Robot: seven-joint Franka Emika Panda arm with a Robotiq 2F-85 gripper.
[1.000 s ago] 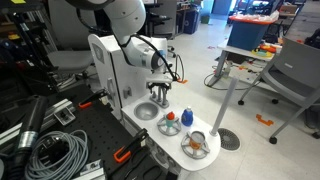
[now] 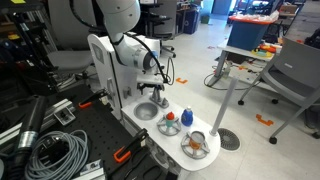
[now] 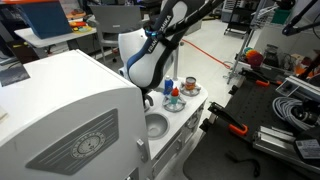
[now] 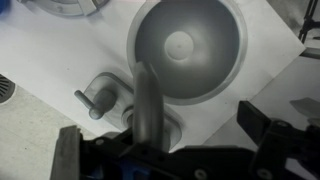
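A round grey basin (image 4: 190,48) sunk into the white counter sits near the top of the wrist view. Beside it rises a grey faucet (image 4: 148,105), its curved spout between the fingers as seen from above, and a small lever handle (image 4: 97,103) to its left. My gripper stands open, the two dark fingers well apart at the left and right. Contact with the spout cannot be made out. In exterior view 1 the gripper (image 2: 152,82) hangs above the counter, close to the faucet (image 2: 163,98) and behind the basin (image 2: 146,111).
On the counter, right of the basin, a red item (image 2: 170,116) rests on a burner, a blue object (image 2: 187,117) stands behind, and an orange-brown pot (image 2: 197,137) sits on another burner. A white panel (image 2: 102,65) rises left of the arm.
Over the last second my gripper has moved left in exterior view 1, from above the faucet toward the white panel. The counter items have stayed in place.
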